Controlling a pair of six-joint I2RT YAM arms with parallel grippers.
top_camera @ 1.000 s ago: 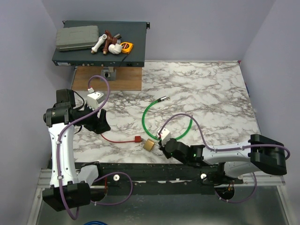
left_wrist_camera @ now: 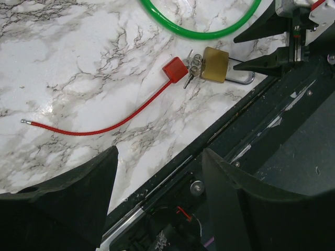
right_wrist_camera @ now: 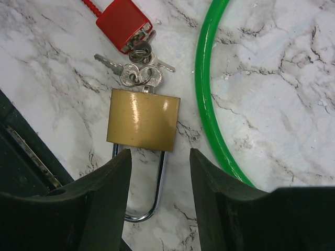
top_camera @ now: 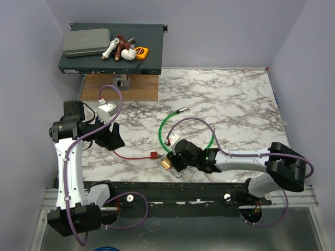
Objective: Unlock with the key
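A brass padlock (right_wrist_camera: 141, 117) with a long steel shackle lies on the marble board near its front edge, with a bunch of keys (right_wrist_camera: 139, 77) beside its top and a small red lock (right_wrist_camera: 120, 26) on a red cable next to them. My right gripper is open over the padlock, its fingertips at the lower edge of the body, either side of the shackle. My left gripper hangs to the left, above the board, fingers apart and nothing between them.
A green hose (top_camera: 161, 128) curves behind the padlock. A dark shelf (top_camera: 110, 65) with tools stands at the back left. The board's right half (top_camera: 235, 99) is clear. A dark rail runs along the front edge.
The right arm has moved up and leftward in the top view, its gripper now over the padlock. The left arm has barely moved.
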